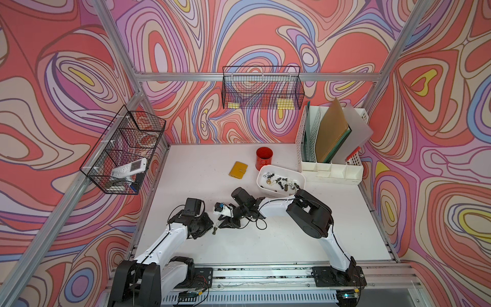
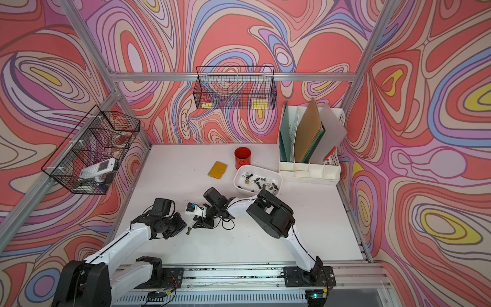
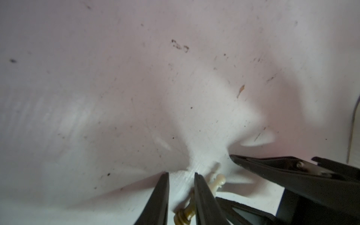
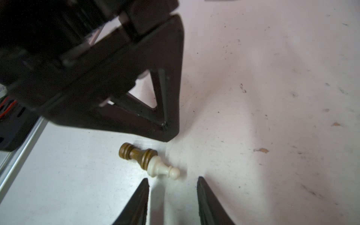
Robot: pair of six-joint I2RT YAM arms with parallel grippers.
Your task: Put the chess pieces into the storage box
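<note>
Two chess pieces lie on their sides on the table at the lower left: a brown piece (image 4: 135, 153) touching a white pawn (image 4: 161, 168). In the right wrist view my right gripper is open just short of them, nothing between its fingers. My left gripper (image 1: 204, 227) is close to their left; its fingers (image 3: 270, 168) show apart in the left wrist view, near the pieces, which are partly hidden there. The white storage box (image 1: 301, 174) in the centre right holds many chess pieces.
A red mug (image 1: 264, 156) stands behind that box, beside a yellow notebook (image 1: 238, 170). A white file organizer (image 1: 342, 174) with folders stands back right. Wire baskets (image 1: 122, 148) hang left and at the back. The back left table is clear.
</note>
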